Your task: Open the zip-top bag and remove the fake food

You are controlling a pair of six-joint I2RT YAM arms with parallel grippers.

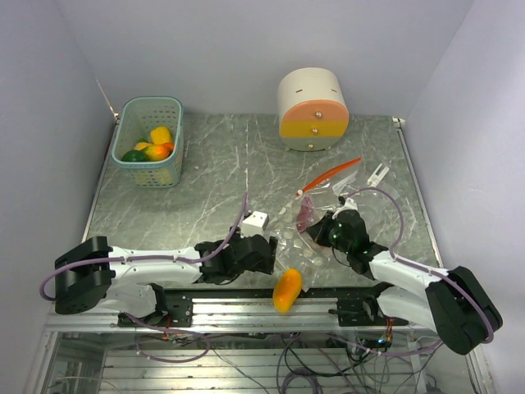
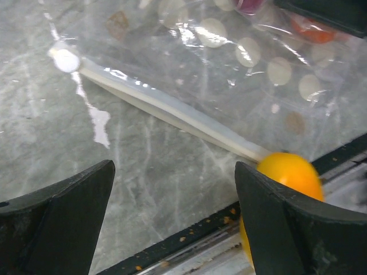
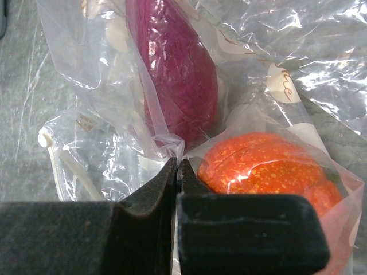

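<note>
The clear zip top bag (image 2: 200,63) lies crumpled at the front right of the counter, holding a purple piece (image 3: 175,74) and an orange piece (image 3: 258,166). My right gripper is shut on the bag's film, pinched between the fingertips beside both pieces. My left gripper is open over bare counter beside the bag's zip edge, nothing between its fingers. A yellow-orange piece (image 1: 287,290) lies outside the bag at the front edge, partly behind the left gripper's finger in the left wrist view.
A basket (image 1: 148,171) with several food pieces stands back left; a white drawer box (image 1: 299,90) stands at the back. An orange-handled tool (image 1: 328,175) lies behind the bag. The counter between the basket and the drawer box is clear. The front edge drops to a metal grating (image 1: 246,361).
</note>
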